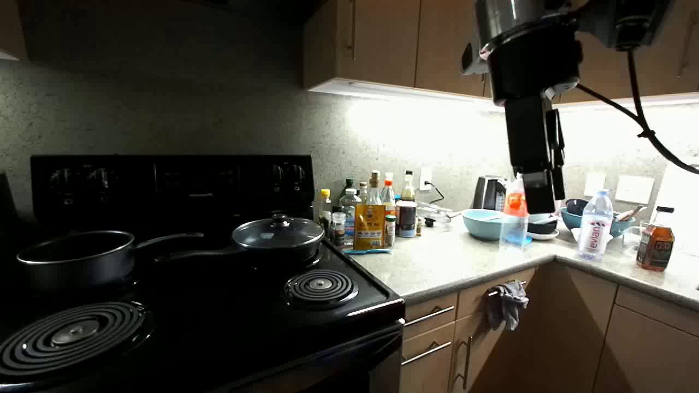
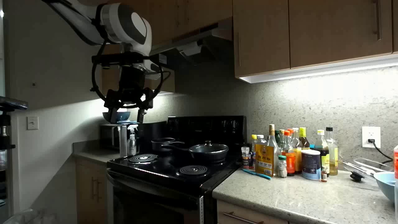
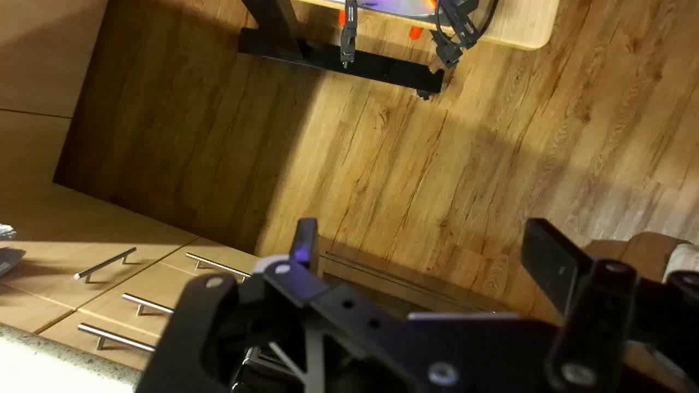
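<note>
My gripper is open, its two black fingers wide apart with only the wooden floor showing between them. Exterior view 2 has the gripper (image 2: 125,116) hanging high in the air, clear of every surface. On the black stove (image 2: 194,160) stands a lidded pan (image 1: 278,234) on a back burner, its glass lid topped by a dark knob. A pot (image 1: 77,258) without a lid sits to its left. The front burners (image 1: 321,286) are bare.
Several bottles (image 2: 296,145) and a yellow packet (image 1: 369,226) crowd the counter (image 1: 426,262) right of the stove. Blue bowls (image 1: 481,225) and an Evian bottle (image 1: 594,226) stand farther along. A grey cloth (image 1: 508,304) hangs from a drawer handle. Some counter near the front edge is free.
</note>
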